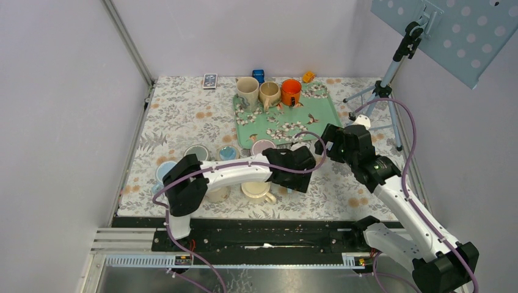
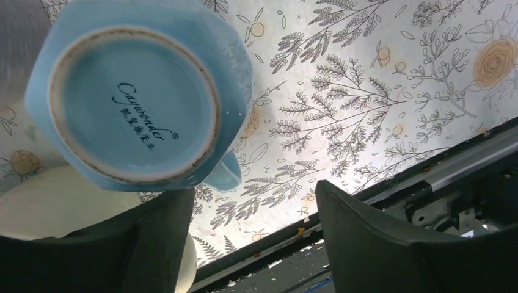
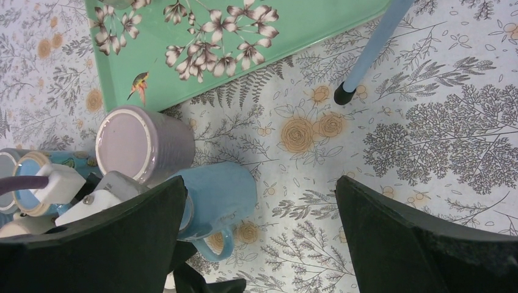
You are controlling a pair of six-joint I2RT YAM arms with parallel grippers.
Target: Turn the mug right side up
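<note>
A blue mug [image 2: 134, 91] stands upside down, its base filling the upper left of the left wrist view, handle toward the lower right. My left gripper is over it at the front middle, fingers apart with nothing seen between them; in the top view the arm hides most of this mug. The right wrist view shows the same blue mug [image 3: 223, 192] beside a pale pink mug [image 3: 165, 143]. My right gripper [image 1: 327, 139] hovers open right of them, empty.
More upturned mugs [image 1: 196, 154] crowd the left and front. A green tray [image 1: 317, 122] holds upright mugs [image 1: 291, 91] at the back. A tripod [image 1: 382, 91] stands at the back right. The right of the table is fairly clear.
</note>
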